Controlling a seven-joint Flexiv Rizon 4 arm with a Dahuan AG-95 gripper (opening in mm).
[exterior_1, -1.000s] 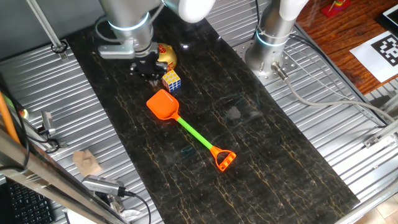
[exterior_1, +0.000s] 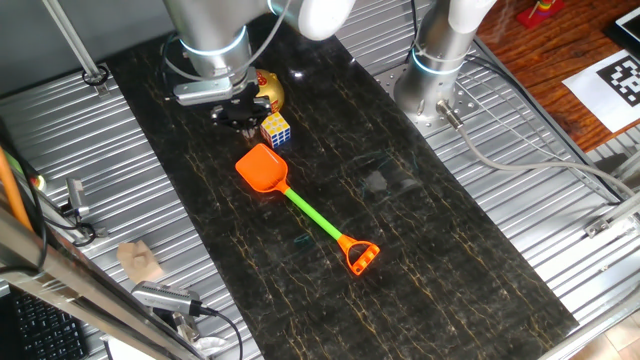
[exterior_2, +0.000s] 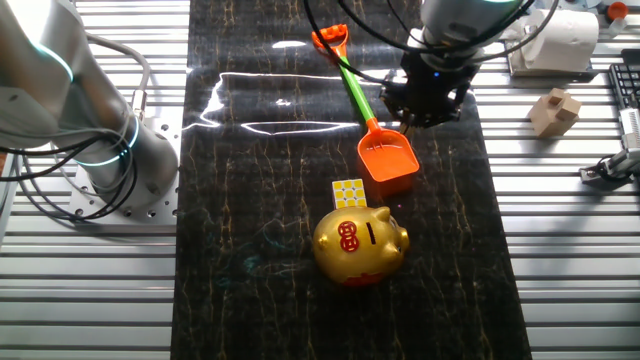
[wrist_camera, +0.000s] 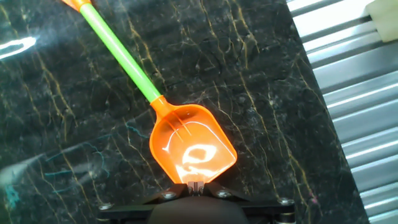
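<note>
An orange toy shovel with a green shaft (exterior_1: 314, 214) lies flat on the dark marbled table, its scoop (exterior_1: 262, 168) towards the arm. My gripper appears shut in the wrist view, its tips meeting at the scoop's lower edge in the picture, with nothing visible between them. From exterior view 1, the gripper (exterior_1: 248, 132) hangs above the table just beyond the scoop, left of a Rubik's cube (exterior_1: 276, 130). A golden piggy bank (exterior_2: 360, 245) stands against or very close to the cube (exterior_2: 349, 194); the arm partly hides the bank in exterior view 1.
The arm's base (exterior_1: 424, 92) stands at the table's right side. Ribbed metal decking (exterior_1: 165, 210) borders the dark surface, with a wooden block (exterior_1: 140, 261) on it. Around the shovel's handle (exterior_1: 360, 256) the table is clear.
Over the last second the arm and gripper have shifted slightly right and down in exterior view 1. Shovel, cube and piggy bank have stayed put.
</note>
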